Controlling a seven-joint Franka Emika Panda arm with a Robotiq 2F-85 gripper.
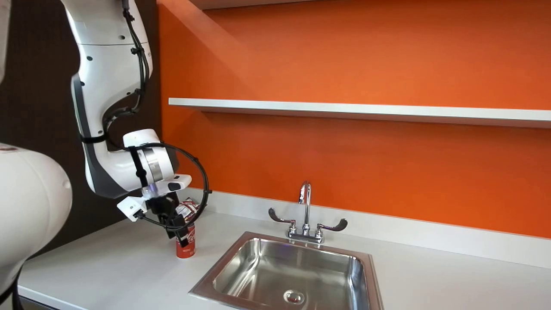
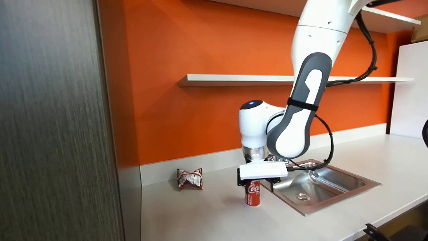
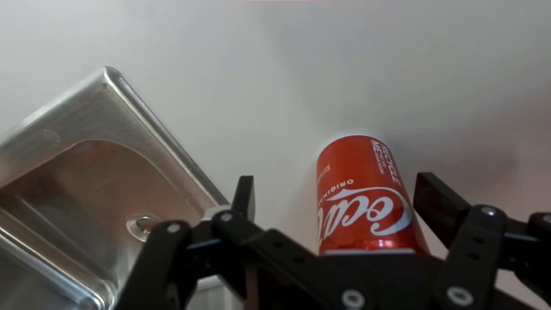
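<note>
A red Coca-Cola can point(image 1: 186, 251) stands on the counter left of the sink; it also shows as a can point(image 2: 252, 199) in exterior view 2. My gripper is open in the wrist view, its two black fingers point(image 3: 246, 199) spread wide. Between them in that view lies the can point(image 3: 356, 175), closer to the right finger, with a clear gap on the left. From exterior view 1, the tilted gripper point(image 1: 176, 235) overlaps the can's near side. Part of the can is hidden behind the gripper, and whether a finger touches it cannot be told.
A steel sink point(image 1: 372, 268) with a faucet point(image 1: 305, 206) is set into the counter to the right. A red and silver snack bag point(image 2: 190, 179) rests near the back wall. Two shelves run above. Bare counter point(image 1: 103, 268) spreads in front and left.
</note>
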